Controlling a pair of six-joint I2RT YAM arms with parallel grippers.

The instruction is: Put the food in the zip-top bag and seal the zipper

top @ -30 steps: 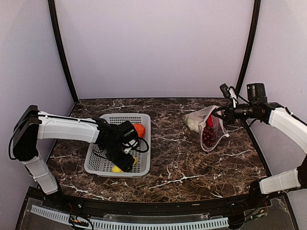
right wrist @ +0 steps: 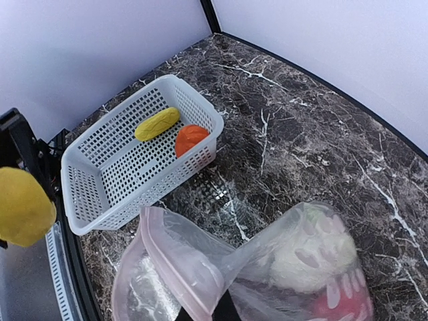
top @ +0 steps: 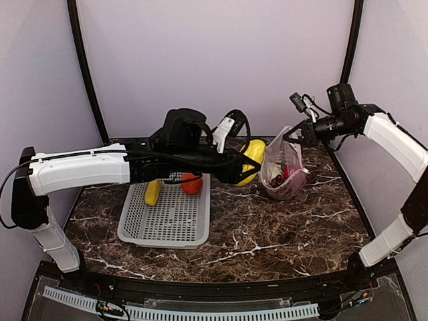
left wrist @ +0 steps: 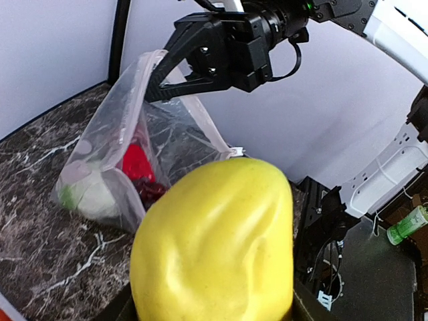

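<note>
My left gripper (top: 242, 167) is shut on a yellow food item (left wrist: 210, 241), held just left of the zip top bag (top: 284, 184). My right gripper (top: 290, 137) is shut on the bag's top edge, holding it raised. Through the clear plastic show a pale green-white item (left wrist: 90, 194), a red item (left wrist: 136, 162) and dark red pieces (left wrist: 150, 192). The white basket (right wrist: 93, 221) holds a smaller yellow item (right wrist: 157, 124) and an orange-red item (right wrist: 192, 138).
The dark marble table (top: 281, 247) is clear in front of the bag and to the basket's right. Walls border the table at the back and sides.
My left gripper has risen from the basket and moved right to the bag with the yellow item. My right gripper has moved up and left, lifting the bag's top.
</note>
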